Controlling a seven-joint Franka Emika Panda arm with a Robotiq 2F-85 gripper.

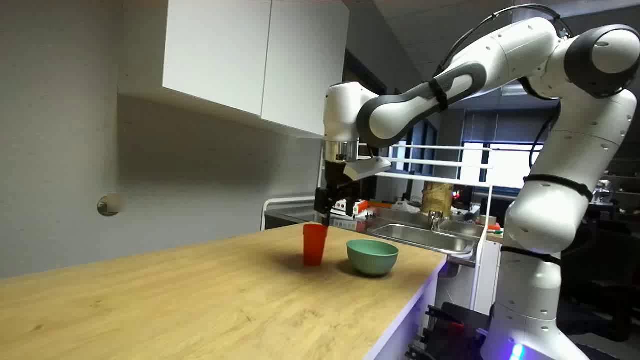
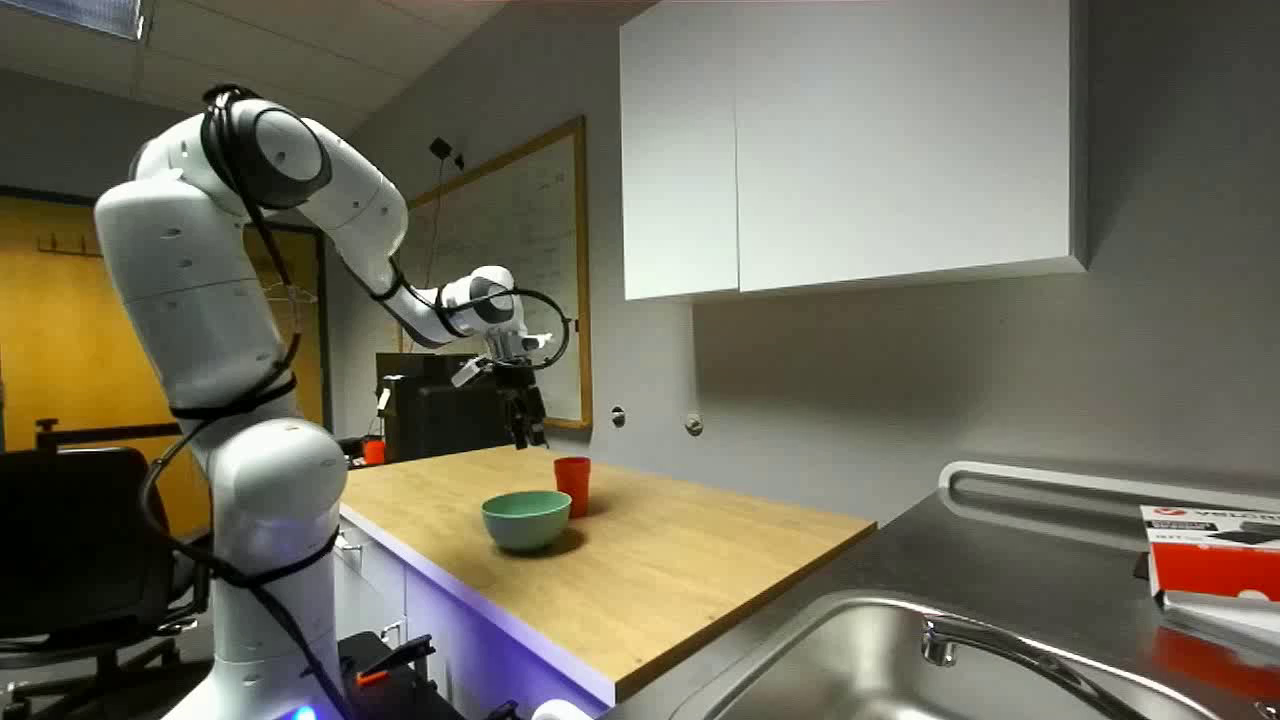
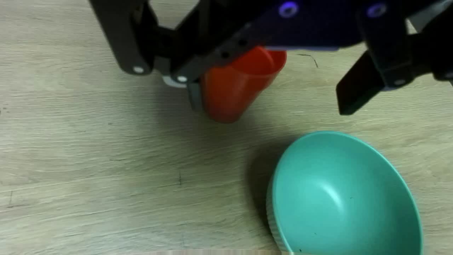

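Note:
In exterior view 1 a red cup [image 1: 314, 246] stands upright on the wooden counter, left of a green bowl [image 1: 372, 258]. Exterior view 2 has the cup [image 2: 573, 486] just behind the bowl [image 2: 525, 522]. My gripper [image 1: 337, 213] hangs fingers-down close to the cup's top, partly behind it there. From the wrist, the gripper is wide open. One of its fingers [image 3: 195, 94] overlaps the cup [image 3: 233, 91]; whether they touch, I cannot tell. The other finger [image 3: 354, 93] is well to the right, above the bowl's far rim. The bowl [image 3: 348, 199] looks empty.
White wall cabinets [image 1: 240, 54] overhang the back of the counter [image 1: 150, 300]. A sink [image 1: 423, 237] lies beyond the counter's end, with a white rack [image 1: 432, 162] around it. A red-and-white box [image 2: 1214, 552] rests near the sink. The rest of the counter is clear.

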